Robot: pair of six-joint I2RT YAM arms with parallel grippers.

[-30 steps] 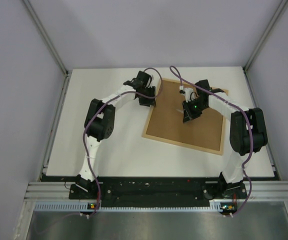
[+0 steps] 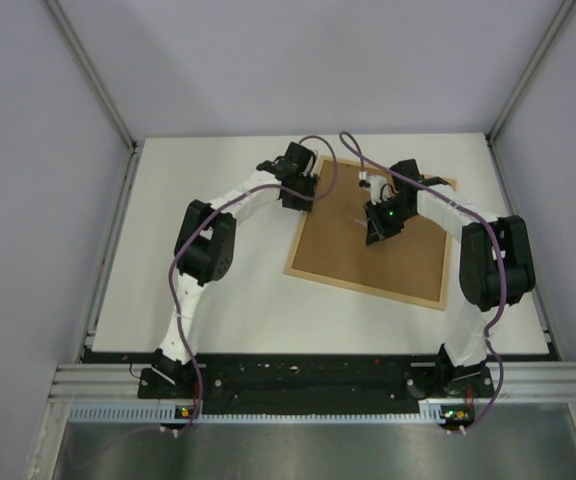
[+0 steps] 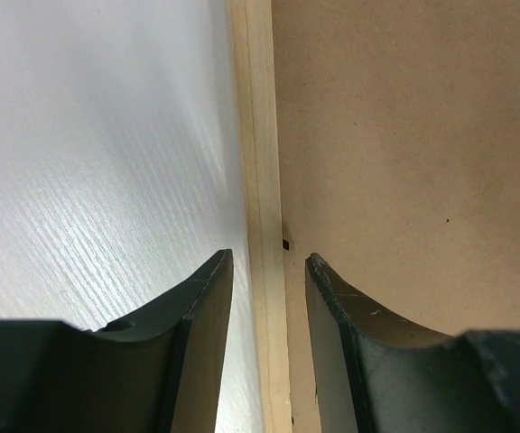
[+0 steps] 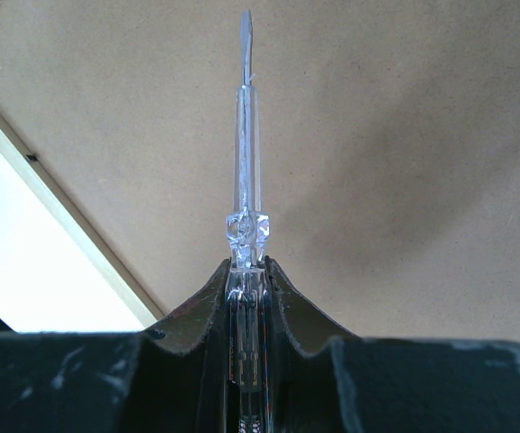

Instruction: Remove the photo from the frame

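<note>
The picture frame lies face down on the table, its brown backing board [image 2: 358, 262] ringed by a pale wooden border [image 2: 363, 288]. Small dark tabs sit at the border's inner edge, one tab [image 3: 285, 244] close to my left gripper. That gripper is part open, with a finger on either side of the left border strip and nothing visibly held. Over the board, my right gripper is shut on a clear-handled screwdriver [image 4: 248, 180], whose flat metal tip points away from the fingers. The photo is hidden beneath the board.
White tabletop [image 2: 168, 190] is free to the left of the frame and along its front. Cables [image 2: 180, 300] loop along both arms. The frame's right side comes close to the right arm.
Over the last second my left gripper has shifted slightly right, onto the frame's left border. The right arm and the frame have stayed in place.
</note>
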